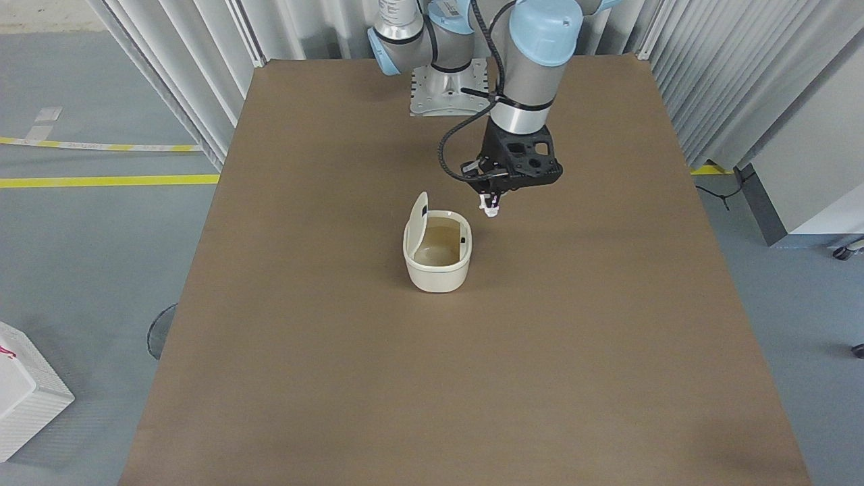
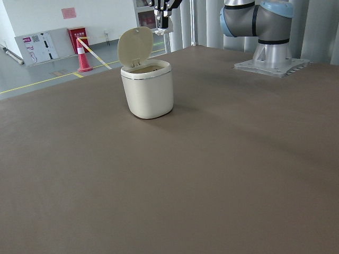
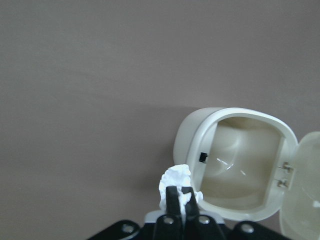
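A cream bin (image 1: 437,275) stands on the brown table with its lid (image 2: 134,46) raised and its inside visible. My gripper is shut on a crumpled white paper (image 3: 175,176). In the front view the gripper hangs above the table, just behind and to the right of the bin; in the left view it is above and behind the bin. In the wrist view the paper is over the near rim of the bin, beside the opening.
The brown table (image 1: 453,381) is bare apart from the bin and the robot's mounting plate (image 2: 275,67) at the back. Curtains line the back, and a white box (image 1: 24,397) lies on the floor at the left.
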